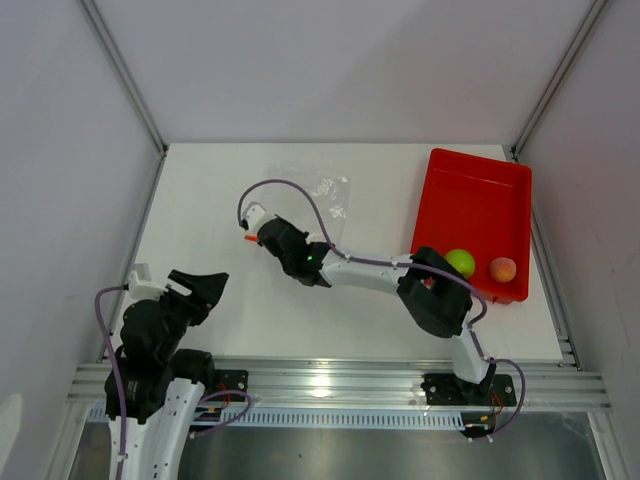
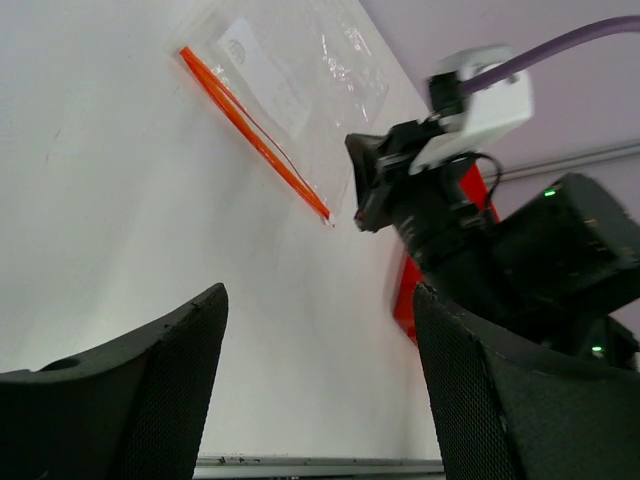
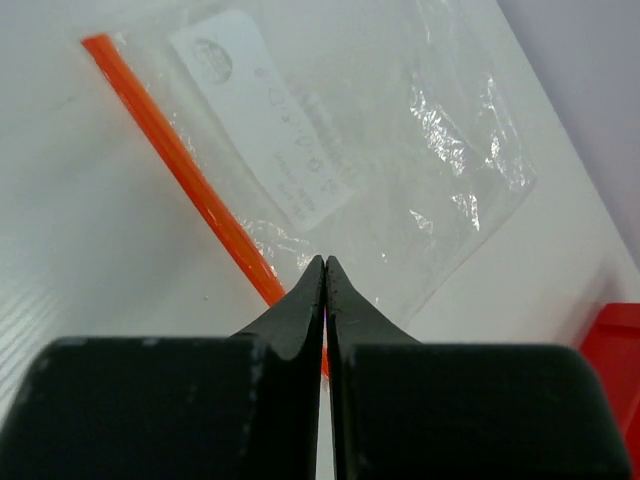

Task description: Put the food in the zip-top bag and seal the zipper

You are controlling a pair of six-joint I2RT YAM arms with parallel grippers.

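Note:
A clear zip top bag (image 3: 410,150) with a printed white label lies flat on the table, its orange zipper strip (image 3: 190,180) along the near edge. In the right wrist view my right gripper is shut over the strip's right-hand end, with nothing visible between its fingers. From above, that arm covers much of the bag and strip. At the lower left, my left gripper stands open and empty, well away from the bag. A green apple (image 1: 460,262) and a peach-coloured fruit (image 1: 503,269) sit in the red bin (image 1: 480,200).
The right arm crosses the near left corner of the red bin, hiding part of the fruit there. White table (image 1: 205,190) is bare left of the bag. Pale walls border the workspace, and a metal rail (image 1: 320,375) runs along the near edge.

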